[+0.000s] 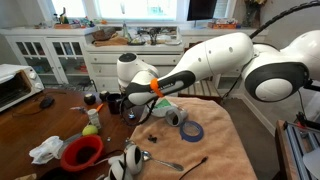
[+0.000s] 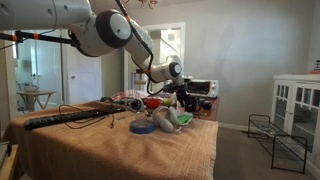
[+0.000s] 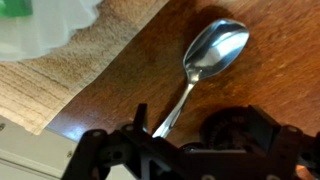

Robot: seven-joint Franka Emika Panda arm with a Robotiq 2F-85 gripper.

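A shiny metal spoon (image 3: 216, 50) lies on bare brown wood in the wrist view, its handle slanting down to the left between my fingers. My gripper is open above the handle, one dark finger (image 3: 138, 150) to the left and the other to the right. A dark round object (image 3: 226, 126) shows near the right finger; I cannot tell what it is. In exterior view 1, my gripper is at the far part of the table, beside the dark containers, its fingertips hard to make out.
A white bowl (image 3: 40, 25) with something green in it sits close by on the tan cloth (image 3: 60, 85). Nearer the front in exterior view 1 are a red bowl (image 1: 82, 152), a blue tape roll (image 1: 192, 131) and a grey mug (image 1: 175, 116).
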